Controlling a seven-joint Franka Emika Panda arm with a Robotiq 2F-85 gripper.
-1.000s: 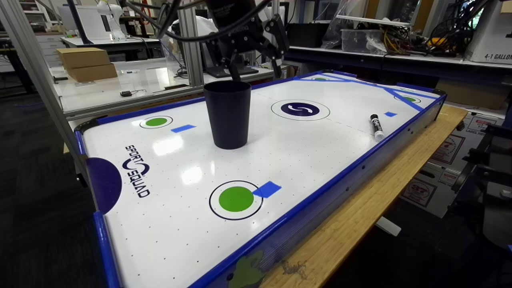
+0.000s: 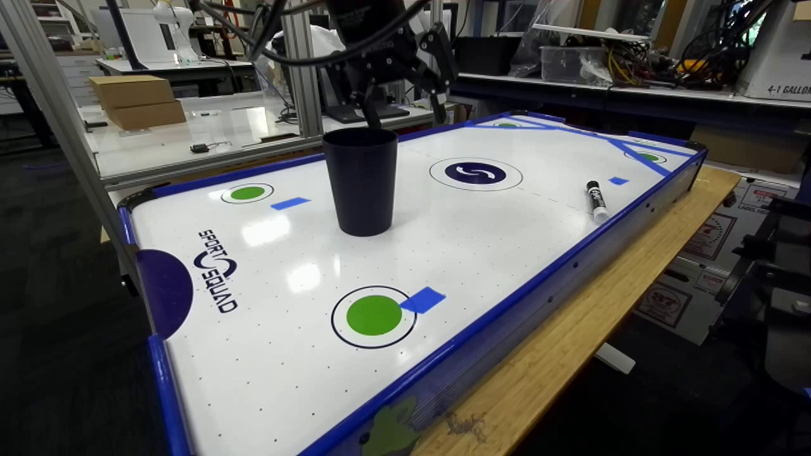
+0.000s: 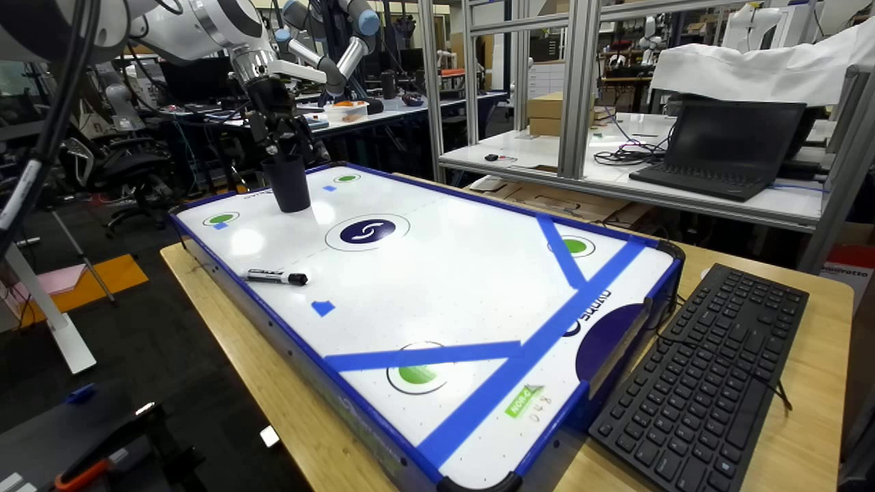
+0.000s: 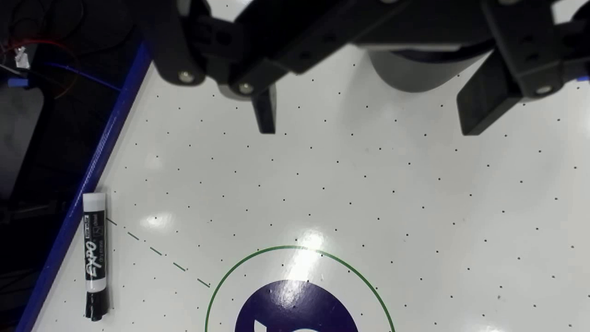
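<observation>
A dark, tapered cup stands upright on the white air-hockey table, towards its left end in exterior view 1. My gripper hangs above and behind the cup's rim there, its fingers spread. In the wrist view the gripper is wide open, with only bare table showing between its fingertips. Part of the cup shows behind the gripper's linkage at the top; its opening is mostly hidden. An Expo marker with a black cap lies well away from the gripper, close to the table's blue edge.
Exterior view 2 shows a black keyboard beyond the table's near end. Blue tape strips cross that end of the surface. A raised blue rail borders the table. The middle around the centre circle is clear.
</observation>
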